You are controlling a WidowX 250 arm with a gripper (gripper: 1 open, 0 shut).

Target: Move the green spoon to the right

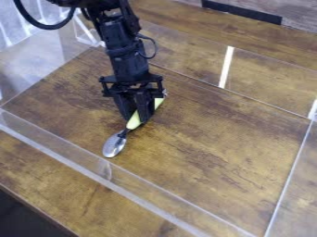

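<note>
The spoon lies at a slant left of the middle of the surface, its silver bowl (114, 146) toward the front left. Its green handle (133, 120) runs up and right, in under my black gripper (139, 113), and a pale bit of its end shows at the gripper's right side. The fingers point down and reach the handle, one seen on either side of it. Their dark tips cover the middle of the handle, so whether they are closed on it is hidden. I cannot tell whether the spoon is lifted or resting on the wood.
Clear walls surround the brown wooden surface (223, 148), with the front wall (136, 205) nearest the spoon's bowl. Bare wood stretches right of the gripper as far as the right wall (292, 176). A black strip (242, 10) lies at the back.
</note>
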